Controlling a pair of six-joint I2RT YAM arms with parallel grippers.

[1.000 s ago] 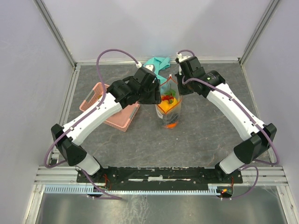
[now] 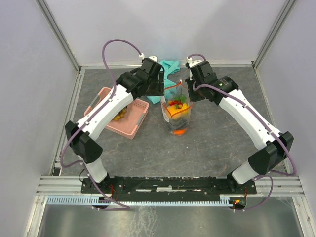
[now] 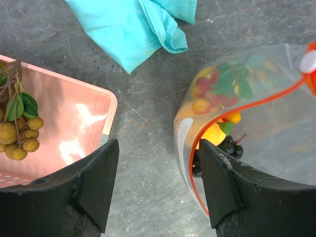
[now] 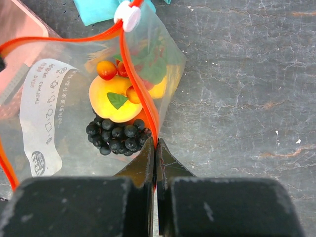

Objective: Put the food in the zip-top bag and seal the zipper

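Note:
The clear zip top bag (image 2: 170,121) with an orange zipper rim stands mouth up at mid-table. Inside are a yellow fruit (image 4: 111,101), dark grapes (image 4: 118,136) and small red fruits (image 4: 106,70). My right gripper is shut on the bag's rim on the right side. On the opposite side, my left gripper has its fingers well apart. The bag's left rim passes between them, close to the right finger (image 3: 222,182); whether they touch, I cannot tell. A bunch of brown longans (image 3: 17,131) lies in the pink basket (image 2: 136,129).
A turquoise cloth (image 2: 169,66) lies behind the bag, partly hidden by the left arm. The white slider (image 4: 127,17) sits on the zipper at the bag's back corner. The table's right half and front are mostly bare.
My left gripper has shifted slightly left and back, and the bag's left rim now sits farther left, its mouth wider. The right arm has held still at the bag's right side.

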